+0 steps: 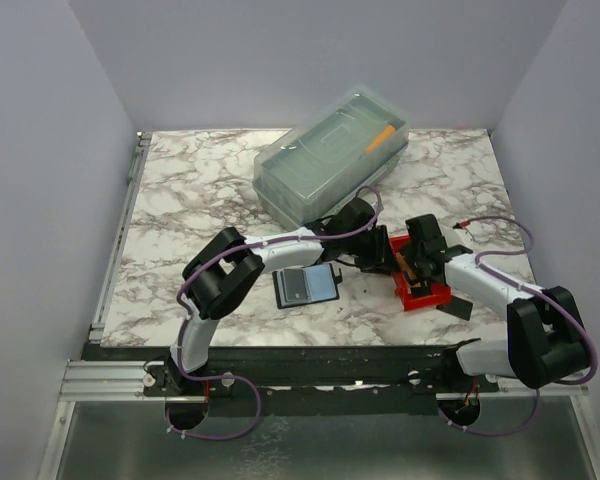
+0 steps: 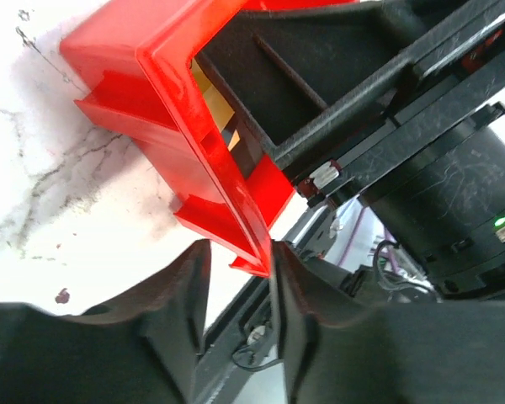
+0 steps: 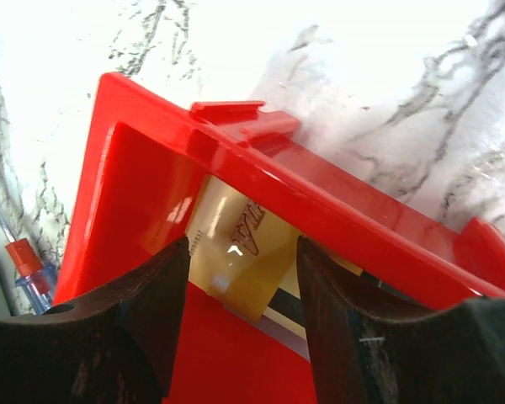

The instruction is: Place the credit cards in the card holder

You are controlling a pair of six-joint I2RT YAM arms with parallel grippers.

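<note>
The red box (image 1: 442, 297) sits slanted at the right of the table, a gold card (image 3: 236, 240) and other cards (image 3: 290, 307) inside it. In the right wrist view my right gripper is shut on the gold card, a finger at either side edge. My left gripper stands partly open at the box's end, its right finger against or very near the red rim (image 2: 244, 202); contact is hard to tell. The card holder (image 1: 307, 285) lies opened flat left of the box.
A large clear-lidded case (image 1: 325, 155) stands behind the left arm. One dark flat piece (image 1: 458, 307) lies right of the red box. Bare marble shows on the table's left side.
</note>
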